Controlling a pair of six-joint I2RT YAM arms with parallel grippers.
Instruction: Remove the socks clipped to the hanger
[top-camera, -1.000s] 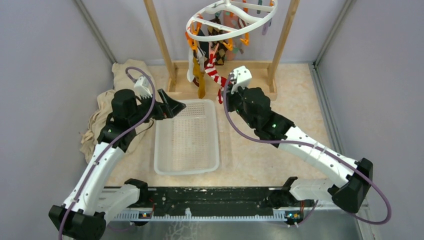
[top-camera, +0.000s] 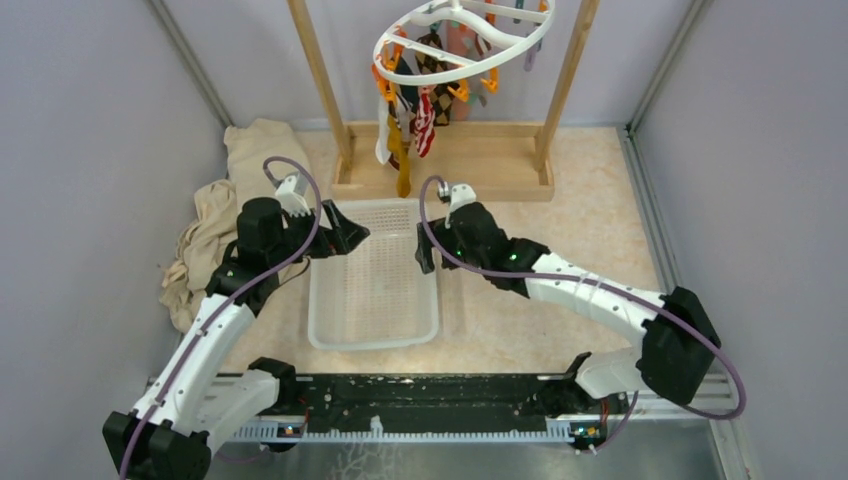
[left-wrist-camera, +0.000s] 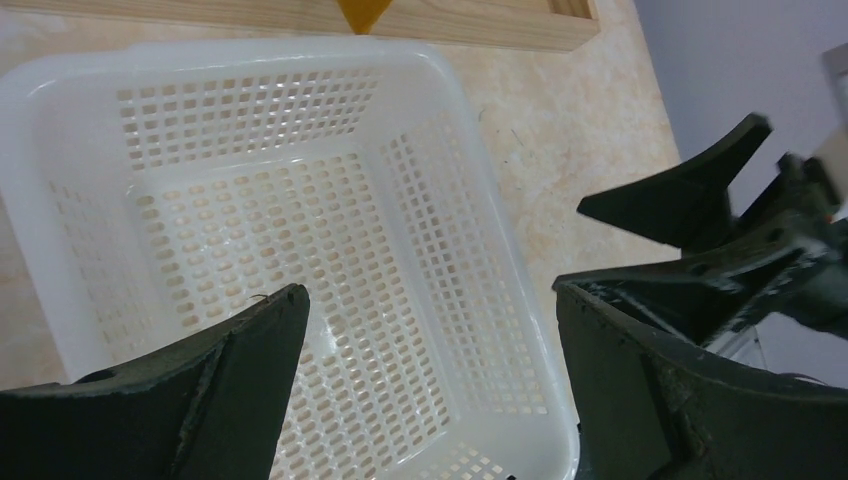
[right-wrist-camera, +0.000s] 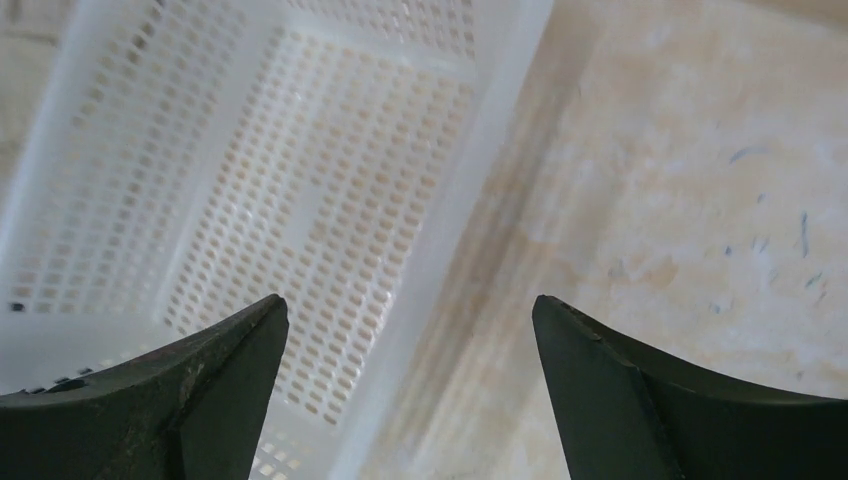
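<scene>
Socks hang clipped to the white round hanger (top-camera: 463, 65) at the top of the top view: a red-and-white striped sock (top-camera: 424, 125), a mustard one (top-camera: 403, 175), a white one and dark checked ones. My left gripper (top-camera: 350, 232) is open over the upper left of the empty white basket (top-camera: 374, 342). My right gripper (top-camera: 432, 250) is open over the basket's right edge, below the hanging socks, nothing between its fingers. The right wrist view is blurred.
A wooden stand (top-camera: 540, 180) holds the hanger at the back. A crumpled beige cloth (top-camera: 205, 230) lies at the left. The tabletop (top-camera: 550, 320) right of the basket is clear.
My right gripper has moved down toward the front and left from the striped sock, which was pulled toward it and now hangs straight under the hanger. The left arm has shifted slightly.
</scene>
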